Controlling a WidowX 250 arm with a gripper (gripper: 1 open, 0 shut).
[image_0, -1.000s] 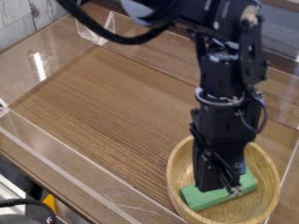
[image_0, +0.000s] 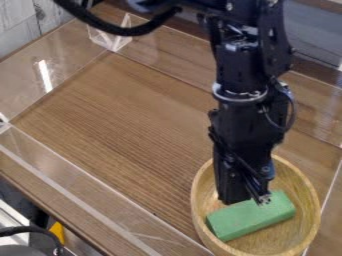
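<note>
A round wooden bowl (image_0: 206, 193) stands at the lower right of the camera view, holding a green rectangular block (image_0: 251, 214). My black gripper (image_0: 241, 188) hangs over the back part of the bowl, just above and behind the block, its fingers pointing down. It is shut, with nothing visible between its fingers.
The brown tabletop (image_0: 107, 130) is clear to the left and behind. Clear strips edge it on the left, with a clear bracket (image_0: 110, 35) at the back left corner. Cables lie at the lower left, outside the table.
My gripper has risen and moved back a little, uncovering more of the block in the bowl.
</note>
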